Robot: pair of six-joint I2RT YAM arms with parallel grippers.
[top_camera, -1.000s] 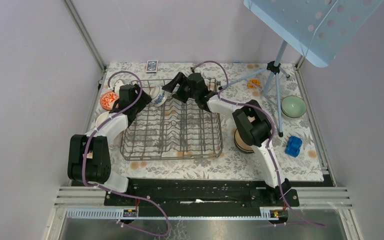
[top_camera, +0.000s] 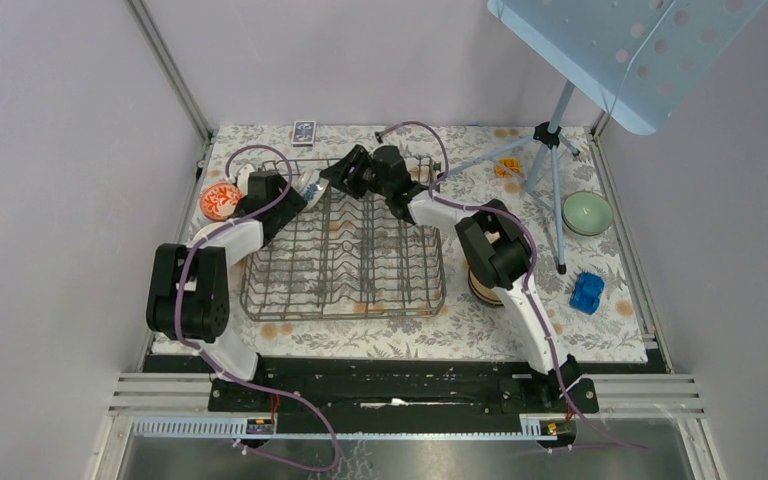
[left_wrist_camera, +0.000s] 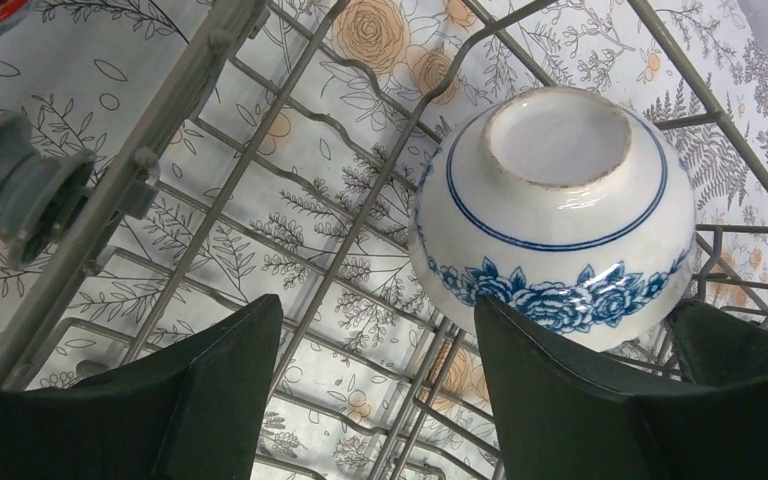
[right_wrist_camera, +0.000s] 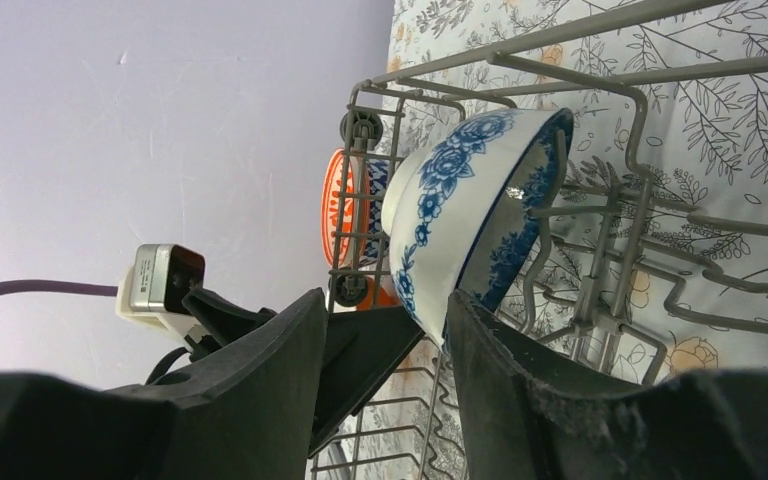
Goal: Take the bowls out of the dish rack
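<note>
A white bowl with blue flowers (left_wrist_camera: 550,230) (right_wrist_camera: 460,200) (top_camera: 312,187) leans bottom-out in the wire dish rack (top_camera: 340,315), near its back left. My left gripper is part open just beside the bowl, which sits above and right of its fingers in the left wrist view. My right gripper is part open, its fingertips at the bowl's lower edge from the other side. The black body of the left gripper shows behind the bowl's lower part in the right wrist view. Whether either touches the bowl is unclear.
Left of the rack are an orange-patterned bowl (top_camera: 218,199) and other dishes. Stacked dishes (top_camera: 482,290), a green bowl (top_camera: 588,212), a blue object (top_camera: 587,291) and a tripod stand (top_camera: 556,200) occupy the right side. A card box (top_camera: 304,132) lies behind the rack.
My left arm has moved slightly toward the back and right, closer to the bowl. My right gripper has shifted a little, and its fingers look closer together.
</note>
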